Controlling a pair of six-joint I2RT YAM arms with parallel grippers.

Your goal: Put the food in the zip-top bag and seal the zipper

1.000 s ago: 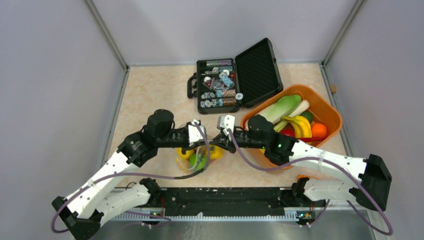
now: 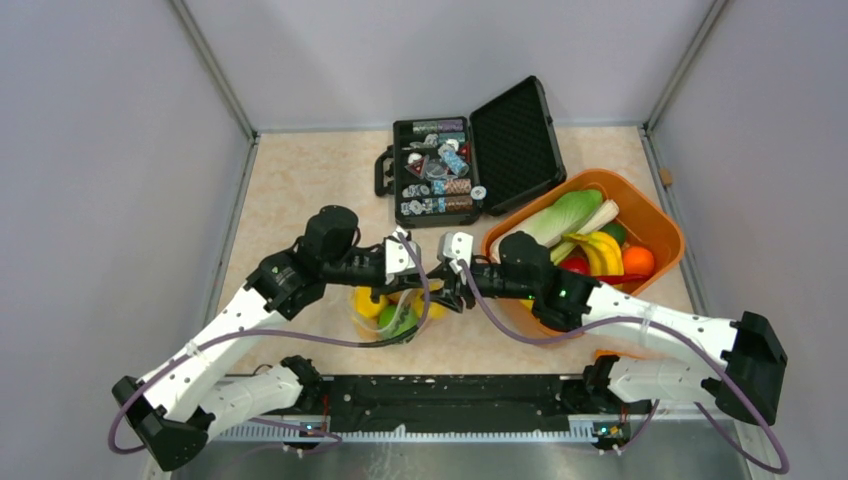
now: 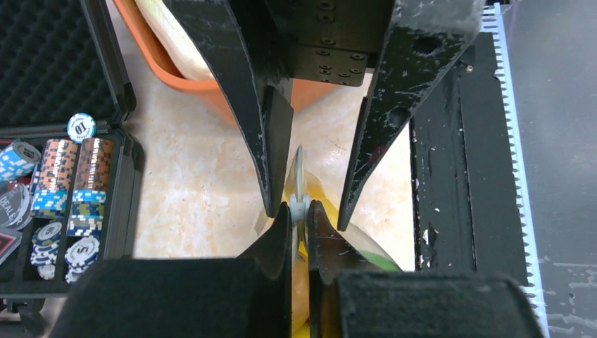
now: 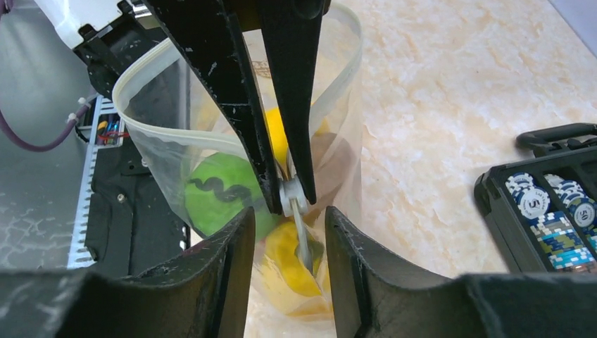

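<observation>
The clear zip top bag stands on the table with its mouth gaping wide. Inside it are a green vegetable and several yellow ones. My left gripper is shut on the small white zipper slider at the corner of the bag's rim. Facing it from the right, my right gripper has its fingers spread, one on each side of the bag's corner, with clear space between them and the plastic. In the top view both arms hide most of the bag.
An orange bin full of play food stands at the right. Behind the arms lies an opened black case of poker chips. Bare tabletop shows at the left, and the two grippers are very close together.
My left arm has shifted slightly to the right and toward the back. The right gripper's fingers look farther apart than before, and its arm has moved a little to the right.
</observation>
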